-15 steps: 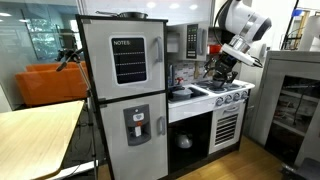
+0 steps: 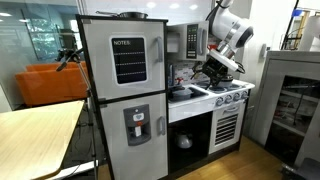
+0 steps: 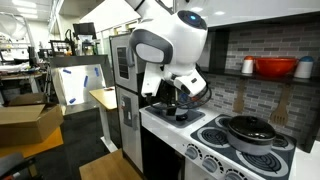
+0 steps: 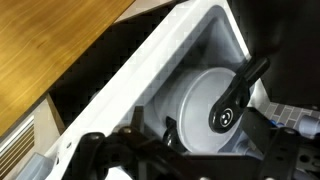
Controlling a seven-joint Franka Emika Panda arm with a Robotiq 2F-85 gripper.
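In the wrist view, a round grey pot (image 4: 205, 105) with a black handle (image 4: 240, 92) lies inside the white sink basin (image 4: 95, 105). My gripper is open at the bottom of that view, its dark fingers spread on either side of the basin. Nothing is visibly held. From outside, the gripper (image 2: 212, 74) hangs above the sink area, where a grey pot (image 2: 180, 93) shows. The second exterior view has the arm covering much of the sink, with the gripper (image 3: 172, 97) over it.
A black pot (image 3: 250, 133) stands on the stove, right of the arm. Above it, a red bowl (image 3: 275, 67) sits on a shelf. The microwave (image 2: 196, 40) is close to the arm, and the fridge (image 2: 128, 90) stands left of the sink. A kettle (image 2: 184, 141) is in the opening below the sink.
The arm and its gripper have moved left along the counter, from the stove side toward the sink. The pot in the sink and the other kitchen items look unmoved.
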